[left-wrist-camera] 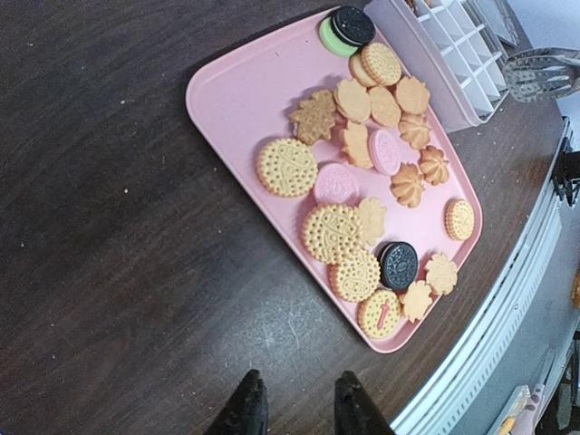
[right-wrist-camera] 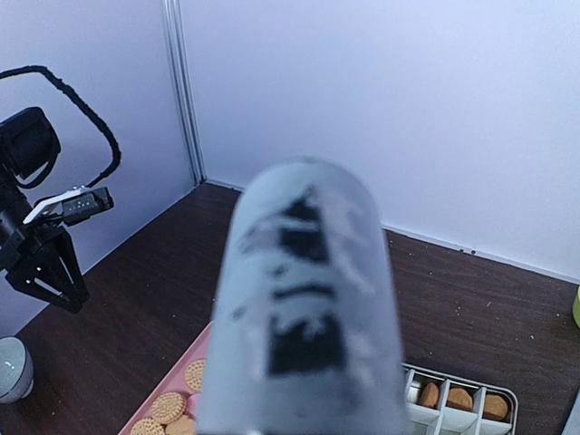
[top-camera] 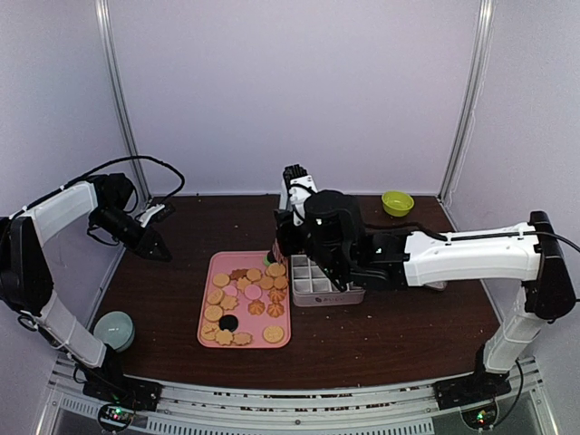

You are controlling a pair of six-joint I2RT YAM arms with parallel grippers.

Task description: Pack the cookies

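The pink tray (top-camera: 211, 340) holds assorted cookies: round, flower-shaped, pink, and black. Beside it is the compartment box (top-camera: 313, 294), with brown cookies in some compartments in the right wrist view. My right gripper (top-camera: 283, 240) is raised over the tray's right edge and the box; its camera is mostly filled by a blurred pale part, so what it holds cannot be made out. My left gripper hangs open above the table at the left, its fingertips apart with nothing between them.
A green bowl (top-camera: 398, 201) stands at the back right, a pale bowl (top-camera: 115, 332) at the front left. A clear lid lies right of the box, mostly hidden by the right arm. The back left table is clear.
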